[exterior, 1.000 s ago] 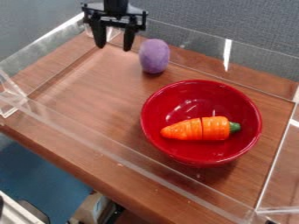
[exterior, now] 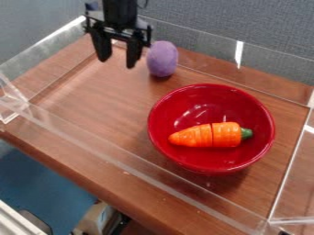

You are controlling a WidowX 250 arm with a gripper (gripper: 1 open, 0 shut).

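Note:
The black gripper (exterior: 117, 50) hangs at the top left over the wooden tray floor, its two fingers spread apart with nothing between them. To its right, a purple egg-shaped object (exterior: 162, 59) stands on the wood. A red bowl (exterior: 211, 99) sits on the right, holding an orange toy carrot (exterior: 196, 137) with a green tip, sliced in segments.
Clear plastic walls (exterior: 241, 55) border the wooden surface (exterior: 98, 115) on all sides. The middle and left of the wood are free. A grey wall stands behind, and a blue floor shows below at the lower left.
The gripper has shifted slightly within the top-left area, ending a little lower than 1.0 s ago. The bowl, carrot and purple object stay in place.

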